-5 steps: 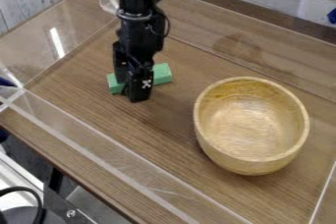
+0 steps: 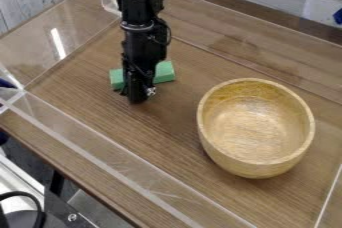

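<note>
The black robot arm reaches down from the top to my gripper (image 2: 138, 90), which is low at a green block (image 2: 163, 72) on the wooden table. The block shows on both sides of the gripper, which covers its middle. The fingertips are dark and small, and nothing is between them.
A large round tan bowl (image 2: 255, 127) stands to the right on the table (image 2: 147, 172). The front left of the table is bare, as is the back right. Black cables lie beyond the table's lower-left edge.
Since a second ago my gripper has shifted slightly left and down over the green block. Its fingers closed but missed the block, and now they are shut with nothing between them. The bowl stands where it was.
</note>
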